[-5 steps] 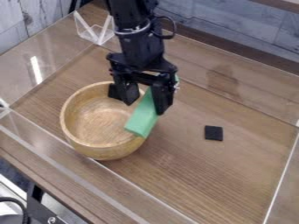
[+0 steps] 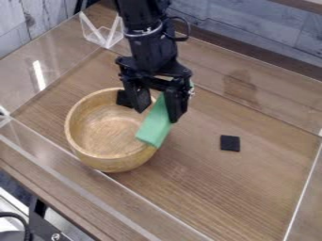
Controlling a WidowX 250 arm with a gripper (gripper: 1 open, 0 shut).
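The black arm reaches down from the top centre of the camera view to my gripper [image 2: 152,105], which hangs over the right rim of a round wooden bowl [image 2: 90,141]. A light green rectangular object [image 2: 156,132] lies tilted across that rim, just below the gripper, its upper end partly behind the gripper. The gripper is open by what shows, though its fingertips are hard to make out, and I cannot tell whether they touch the green object.
A small black square [image 2: 231,143] lies on the wooden table [image 2: 251,188] to the right. Free table surface surrounds it. The table's left edge runs beside the bowl, with dark cables at the lower left.
My gripper has shifted very slightly; the bowl and green object look almost unmoved.
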